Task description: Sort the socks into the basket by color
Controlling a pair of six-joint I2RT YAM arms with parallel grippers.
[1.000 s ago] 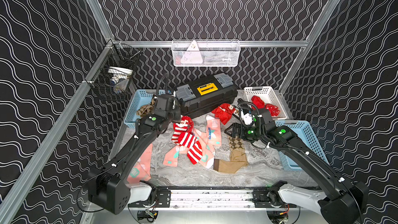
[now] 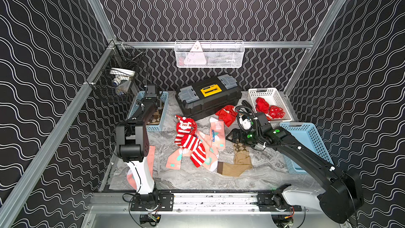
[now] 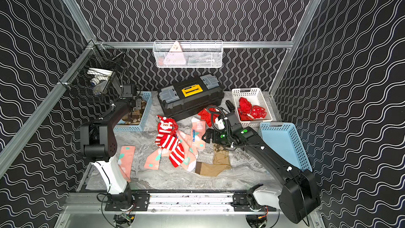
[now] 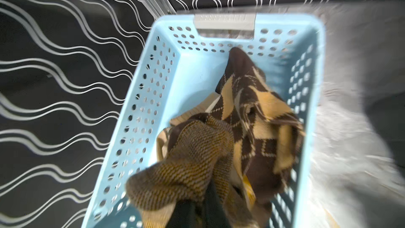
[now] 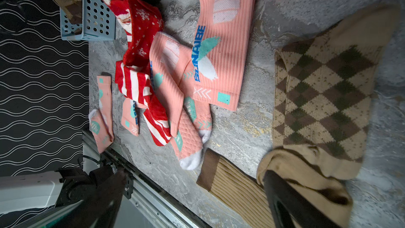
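Observation:
My left gripper is over the left blue basket point(image 4: 313, 114), shut on a ribbed brown sock point(image 4: 194, 156) that bunches around its fingertips. Brown argyle socks point(image 4: 261, 122) lie inside that basket. My right gripper stands open above the table, its fingers empty. Below it lies a tan argyle sock point(image 5: 333, 97) with a ribbed, brown-cuffed leg, bent at the heel. Pink socks point(image 5: 225, 50) and red-and-white striped socks point(image 5: 137, 82) are heaped mid-table. A red sock point(image 2: 227, 115) rests near the toolbox.
A black toolbox point(image 2: 206, 97) stands at the back. The white basket point(image 2: 281, 101) at back right holds red socks. The right blue basket point(image 2: 303, 135) looks empty. More pink fabric point(image 3: 126, 160) lies at front left, partly behind the left arm. Bare tabletop shows along the front.
My left arm has swung left from beside the striped sock to over the left blue basket. The right arm has shifted slightly left; the socks on the table have not moved.

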